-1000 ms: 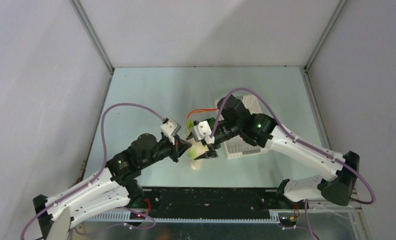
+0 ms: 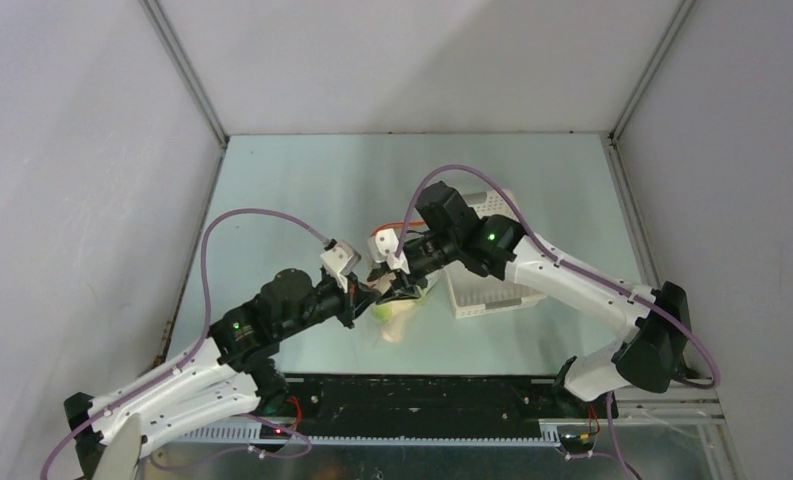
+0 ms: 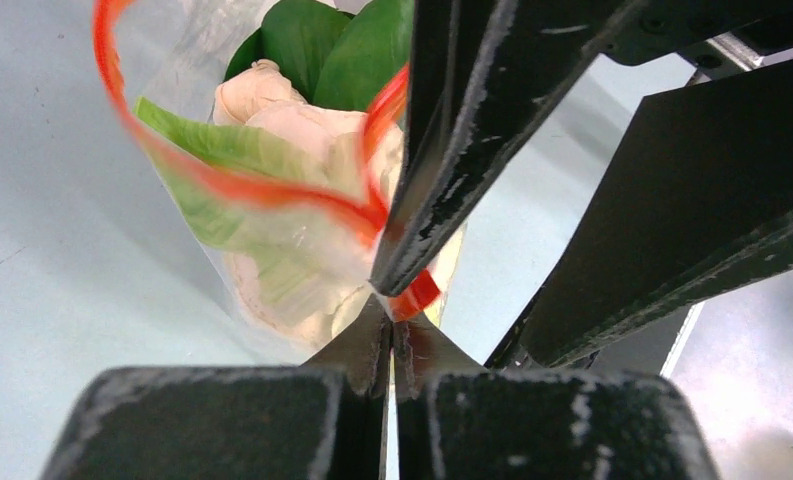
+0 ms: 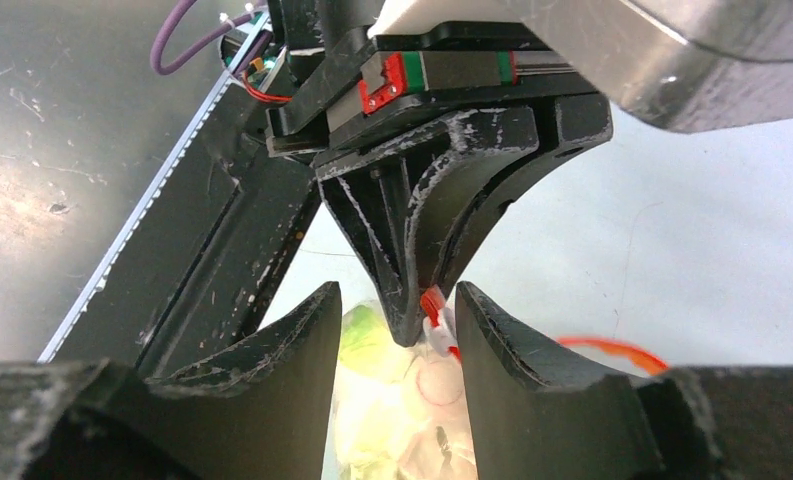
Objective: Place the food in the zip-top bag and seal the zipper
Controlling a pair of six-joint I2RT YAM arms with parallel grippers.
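The zip bag [image 3: 272,230] holds pale slices, a lettuce leaf and dark green leaves, with its red zipper strip [image 3: 272,190] along the top. My left gripper is shut at the bag's corner; in the right wrist view a short piece of red zipper [image 4: 433,305] shows at its tips. My right gripper is part open, its two fingers either side of that corner and very close to the left gripper's tips. In the top view both grippers meet above the bag and hide much of it.
A white perforated basket [image 2: 497,305] stands behind the right arm. The worktop [image 2: 282,180] is clear at the back and left. A dark front edge [image 2: 422,400] runs below the arms, with walls on the sides.
My right arm has moved leftward and slightly toward the back, bringing its gripper closer to the left one. The left arm has barely moved.
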